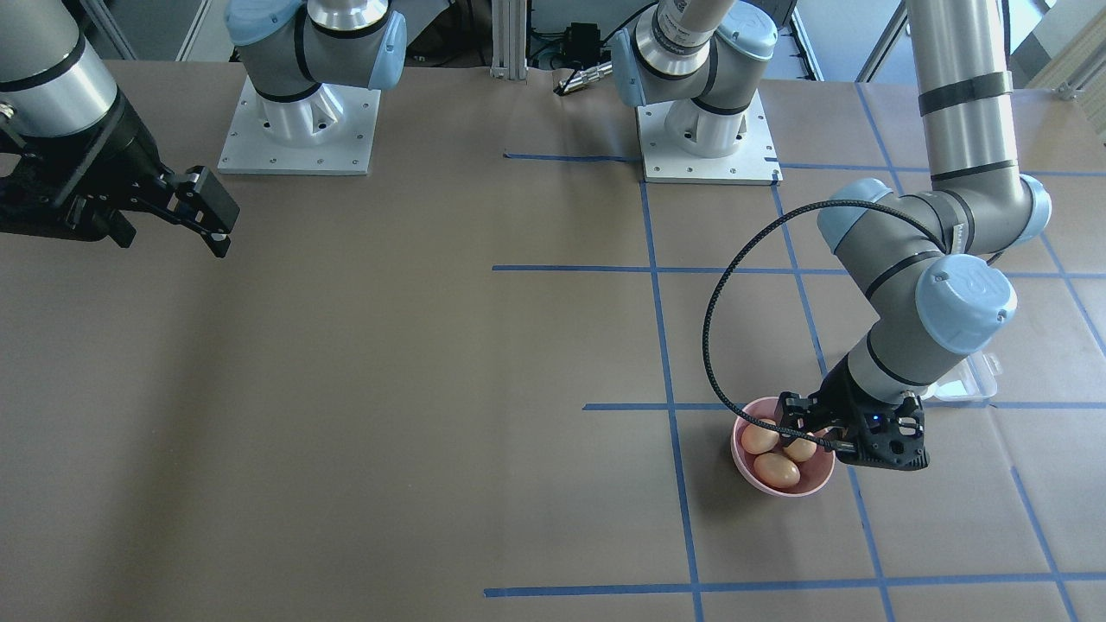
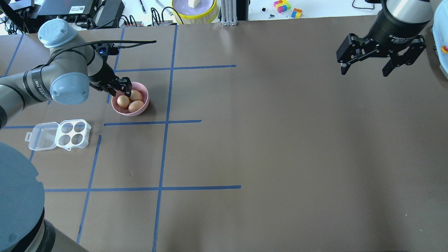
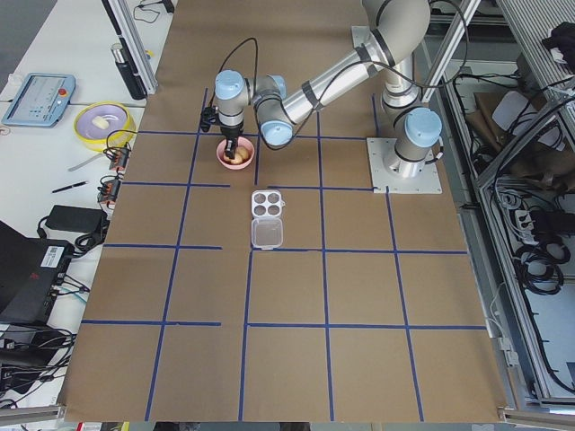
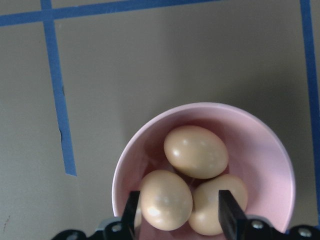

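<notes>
A pink bowl [image 2: 146,105] stands on the taped floor at the right in the front view, holding several eggs, among them one egg [image 4: 195,151] at the back and another [image 4: 165,200] nearer. My gripper is down at the bowl, its fingertips on either side of the eggs nearest it. In the wrist view the fingers are wide apart; whether they touch an egg cannot be told for sure. Beside the bowl lies an open clear carton [image 2: 72,134] with four empty round wells.
Other arms stand around the surface, one black gripper [image 2: 380,52] hanging at the right in the top view. Cluttered white tables [image 2: 327,8] line the far edge. The middle of the taped surface is clear.
</notes>
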